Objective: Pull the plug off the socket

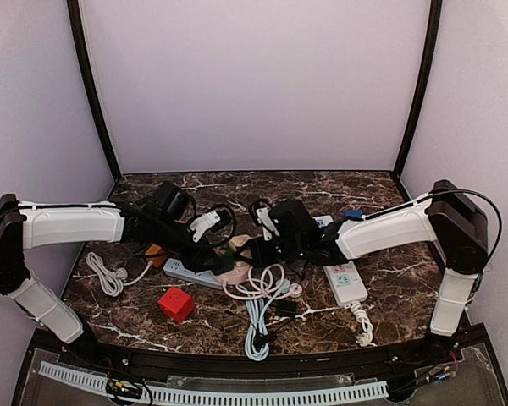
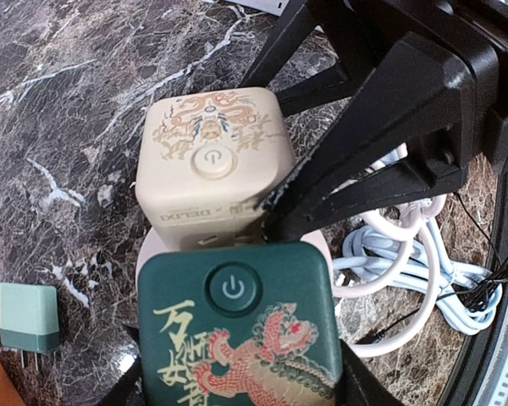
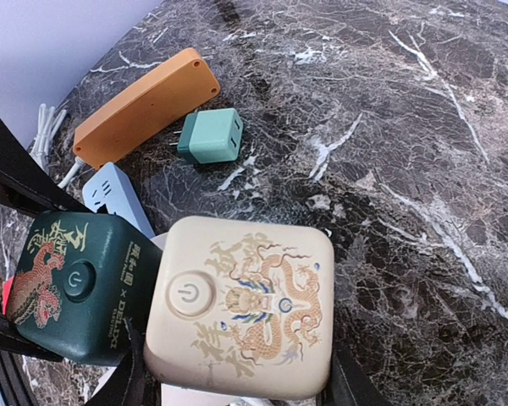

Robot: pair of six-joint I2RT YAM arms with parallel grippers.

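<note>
A dark green cube plug [image 2: 237,330] with a dragon print sits between the fingers of my left gripper [image 1: 224,258], which is shut on it. Beside it is a cream cube plug [image 3: 241,309] with a similar print. My right gripper [image 1: 256,252] has one finger on either side of the cream cube; whether they press on it is unclear. Below both cubes lies a round, pale pink socket [image 2: 150,250], mostly covered by them. Whether either plug's prongs sit in it is hidden.
Pale cable loops [image 1: 267,283] and a bundled blue cable [image 1: 256,330] lie in front. A red cube [image 1: 177,304] is front left, a white power strip [image 1: 347,285] on the right. A mint adapter [image 3: 212,135] lies near an orange strip [image 3: 144,108]. The marble behind is mostly clear.
</note>
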